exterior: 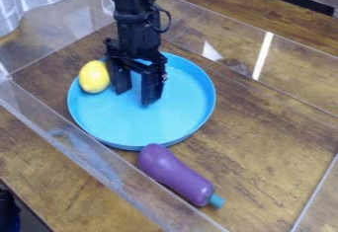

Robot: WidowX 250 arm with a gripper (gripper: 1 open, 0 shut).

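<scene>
My black gripper (134, 76) reaches down from the top over the blue plate (138, 122), its fingers spread open low over the plate's back half. A yellow object (94, 76), rounded like a lemon, sits on the plate's left side, just left of the gripper. Nothing lies between the fingers.
A purple toy eggplant (175, 175) with a teal end lies on the wooden table (264, 127) in front of the plate. Clear-walled edges run along the left and front. The table's right part is clear.
</scene>
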